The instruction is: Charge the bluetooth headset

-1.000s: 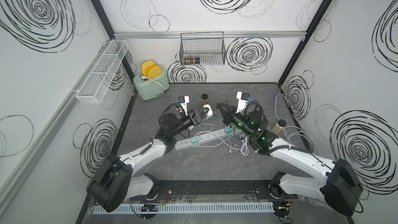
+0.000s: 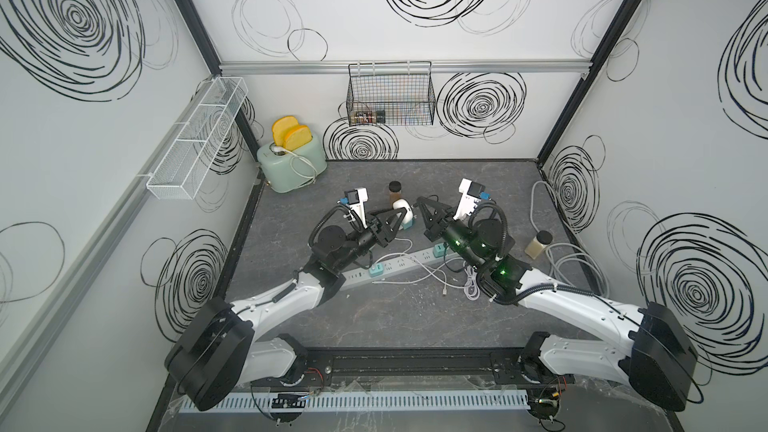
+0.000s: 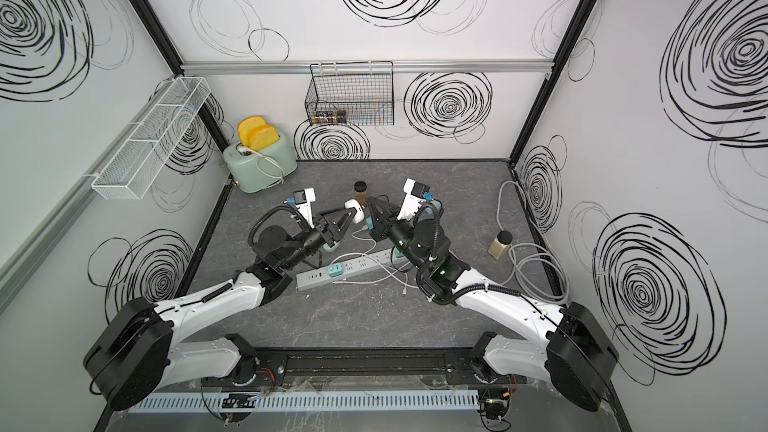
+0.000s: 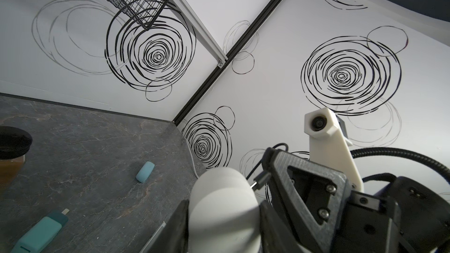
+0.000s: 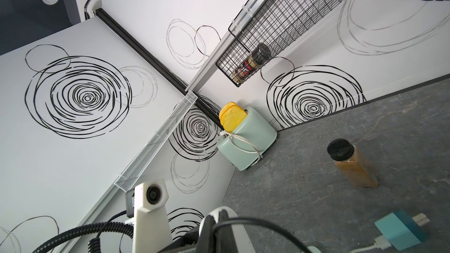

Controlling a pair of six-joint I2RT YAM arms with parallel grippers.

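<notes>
The rounded white headset case [image 4: 224, 201] is held in my left gripper [image 2: 401, 216], which is shut on it with the case sticking out past the fingers. Facing it from the right, my right gripper [image 2: 420, 206] is shut on the end of a thin black cable [image 5: 267, 225]. In the left wrist view the cable's plug [image 4: 261, 180] shows a bright metal tip close beside the case's upper right side. Whether the tip touches the case or enters a port cannot be told; the port is not visible.
A white power strip [image 2: 408, 262] with teal plugs and loose white cables lies below the arms. A teal adapter [image 5: 402, 229] and a brown bottle [image 5: 358, 168] stand behind. The toaster [image 2: 292, 164] is at the back left; another bottle [image 2: 538, 244] stands at right.
Over the last second my left gripper has shifted slightly right with the case, toward the plug.
</notes>
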